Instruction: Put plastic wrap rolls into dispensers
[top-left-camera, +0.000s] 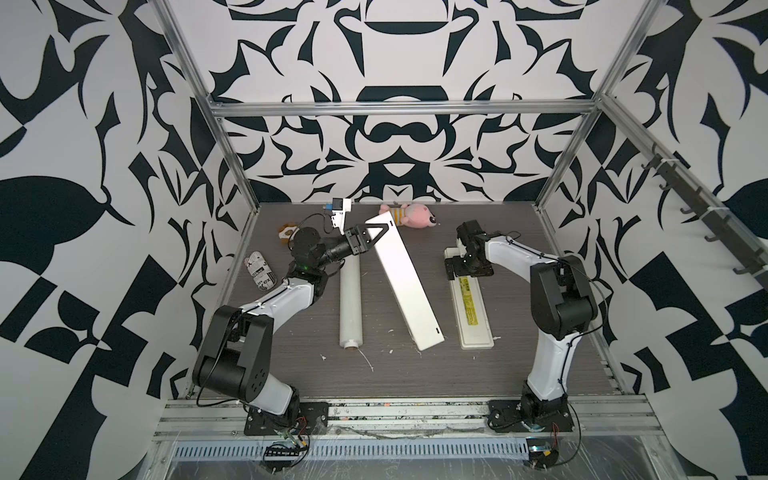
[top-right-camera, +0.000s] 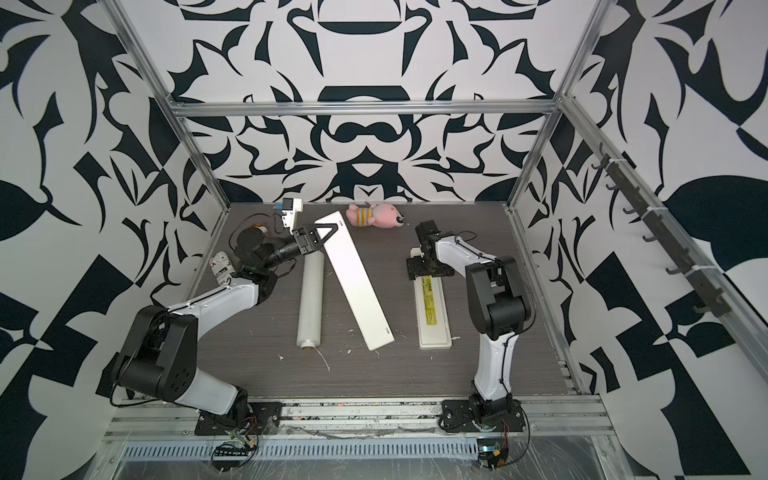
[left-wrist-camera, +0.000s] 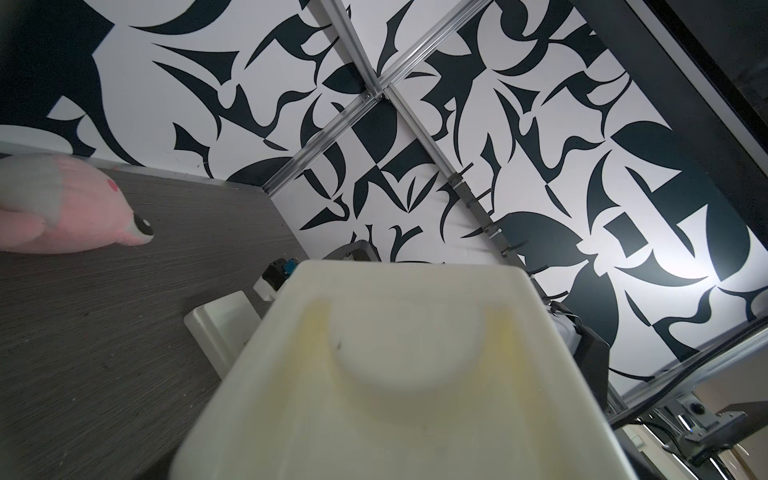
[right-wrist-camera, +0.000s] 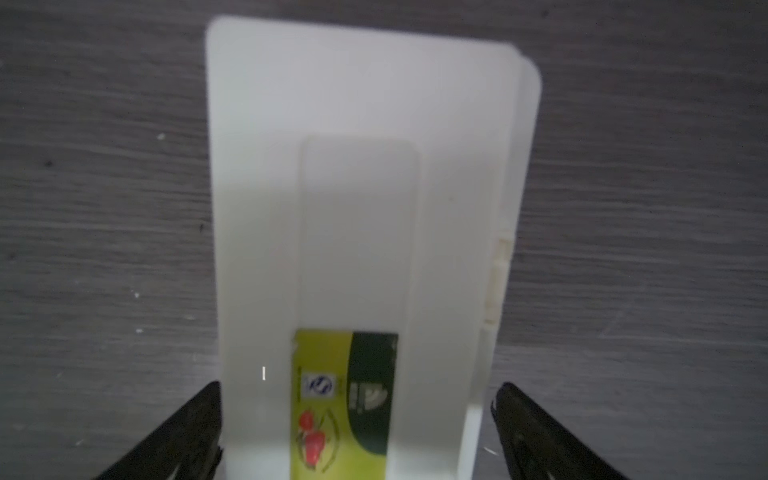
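Note:
A long white dispenser piece (top-left-camera: 406, 288) stands tilted at the centre, its far end at my left gripper (top-left-camera: 376, 233); in the left wrist view its hollow end (left-wrist-camera: 404, 368) fills the lower middle, hiding the fingers. The labelled white dispenser part (top-left-camera: 476, 328) lies on the table at the right, a yellow label along it. My right gripper is open over that part, fingertips on either side of it. A white wrap roll (top-left-camera: 350, 304) lies left of the centre piece, a loose strand at its near end.
A pink plush toy (top-right-camera: 382, 216) lies at the back centre. A patterned object (top-left-camera: 260, 270) and a small brown item (top-left-camera: 286, 230) lie at the left. The front of the table holds only small scraps.

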